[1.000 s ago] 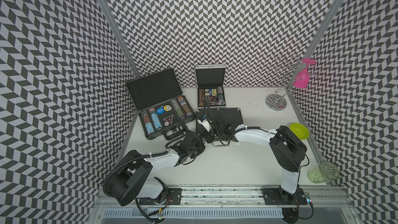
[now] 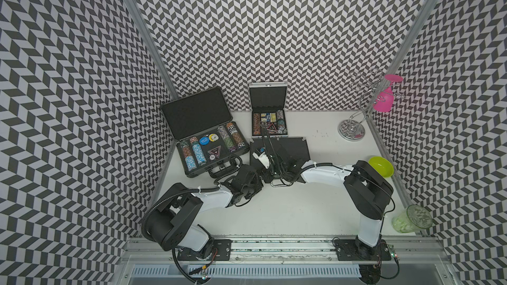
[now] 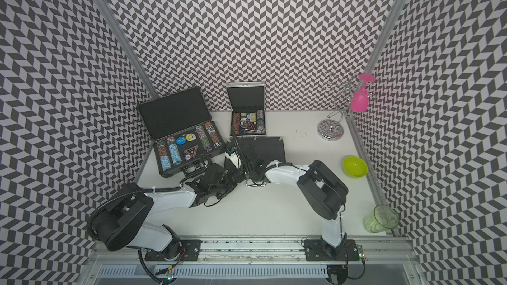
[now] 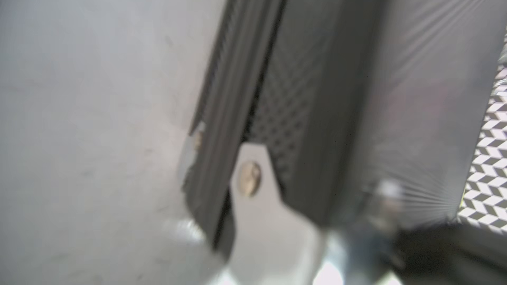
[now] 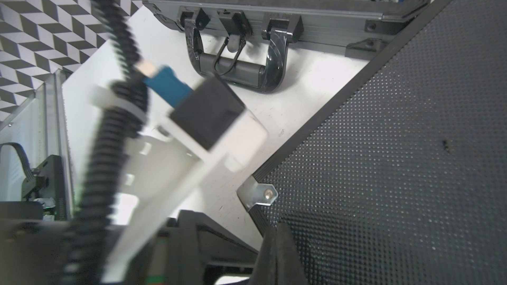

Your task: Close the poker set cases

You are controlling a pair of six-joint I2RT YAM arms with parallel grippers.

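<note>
A black case (image 2: 282, 145) lies shut at centre, by both grippers; its dotted lid and a corner plate show in the right wrist view, and a silver corner plate (image 4: 272, 221) in the left wrist view, blurred. A large case (image 2: 195, 113) stands open at left with chips; a small case (image 2: 266, 97) stands open behind. My left gripper (image 2: 257, 178) is at the middle case's front-left edge, shut as far as shows. My right gripper (image 2: 268, 174) is over that case's front, near the handle, shut; its fingertips are mostly hidden.
A metal stand (image 2: 351, 129) with a pink cup hanging from it stands back right, a green bowl (image 2: 380, 166) at right, a glass jar (image 2: 409, 220) at front right. Front centre of the table is clear.
The left arm has shifted a little to the right, toward the middle case's front edge. The right arm and cases look unchanged.
</note>
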